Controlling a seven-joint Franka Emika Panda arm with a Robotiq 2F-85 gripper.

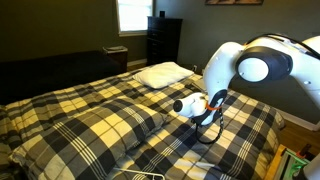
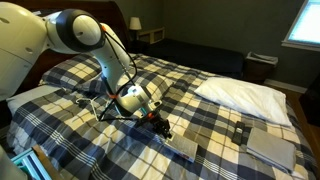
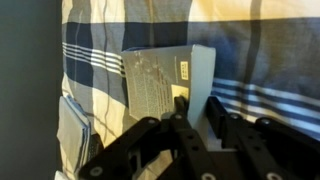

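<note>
A grey book with a pale spine lies on the plaid bedspread in the wrist view. My gripper is at the near end of that spine, its black fingers part open with the spine's end between or just beyond them. Contact between fingers and book is not clear. In exterior view 2 the book lies just right of the gripper. From exterior view 1 the gripper is low over the bed, and I cannot make out the book there.
A second grey book lies farther right, with a small dark object near it. A white pillow rests behind. In exterior view 1 a bunched blanket fills the left; a pale thin item lies in front.
</note>
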